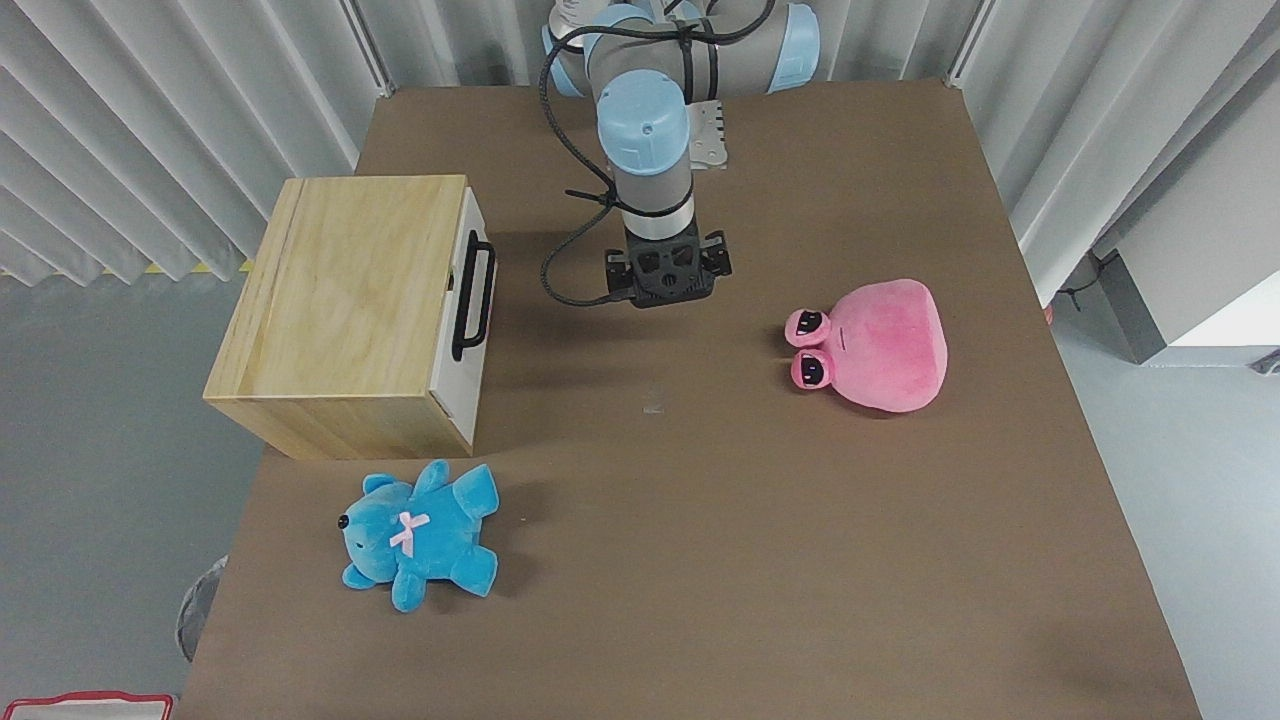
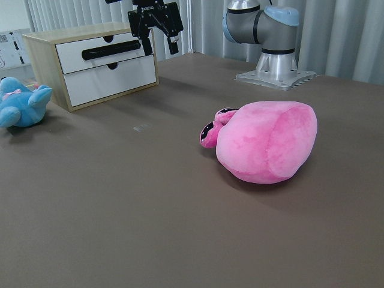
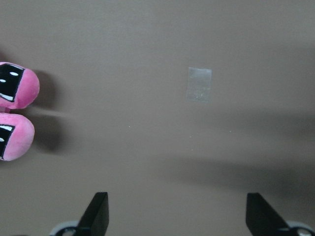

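My gripper (image 1: 668,282) hangs over the brown table, between the wooden drawer cabinet and a pink plush toy (image 1: 882,348). In the wrist view its two fingers are wide apart at the bottom, open, with only bare table between them; the toy's two eye bulges (image 3: 15,86) show at the left edge. In the left view the gripper (image 2: 161,45) is raised above table level, in front of the cabinet (image 2: 105,81), whose two white drawers are closed. A blue teddy bear (image 1: 426,540) with a pink bow lies by the cabinet.
The brown table (image 1: 744,552) is clear in the middle and near part. A small translucent patch (image 3: 199,84) is on its surface. The robot base (image 2: 277,78) stands at the back. The cabinet takes up the left side.
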